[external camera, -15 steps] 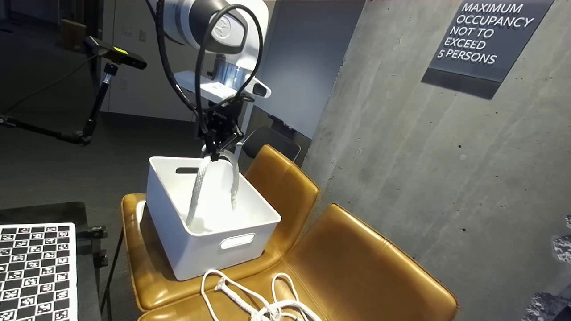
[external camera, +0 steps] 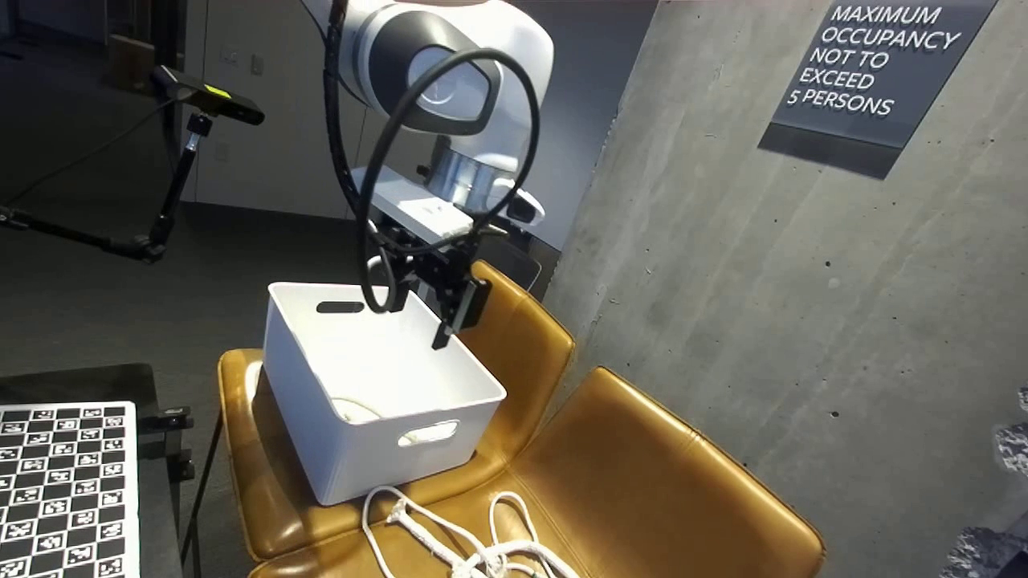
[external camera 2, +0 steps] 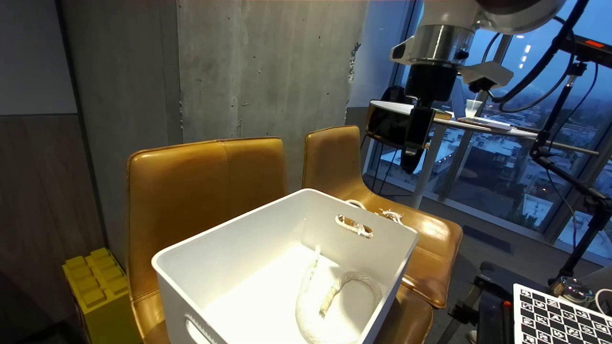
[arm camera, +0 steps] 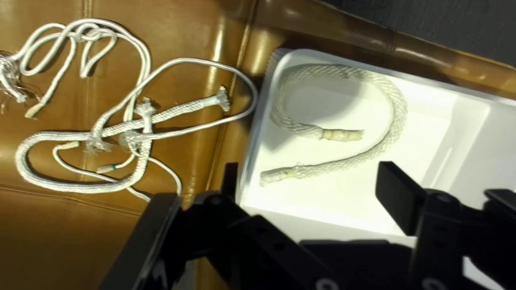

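Observation:
In the wrist view a thick white rope point(arm camera: 396, 113) lies curled on the floor of the white bin point(arm camera: 447, 87). The second exterior view shows this rope point(external camera 2: 307, 292) too, at the end of the bin point(external camera 2: 229, 223) with the slotted handle. Above the bin hangs my gripper, its two black fingers spread well apart, nothing between them. From the first exterior view, the gripper point(external camera: 419, 323) stands over the bin's opening. A tangle of other white ropes point(arm camera: 140, 125) lies on the brown seat beside the bin.
The bin rests on a brown leather chair point(external camera: 241, 424) with a second chair point(external camera: 665, 462) alongside. A concrete wall point(external camera: 771, 289) rises behind them. Opposite is a checkered board point(external camera: 67, 491); a camera on a stand point(external camera: 207, 96) is at the left.
A second ago the rope hung from the gripper into the bin. Now it lies inside, the fingers are apart, and the arm has shifted right in the first exterior view.

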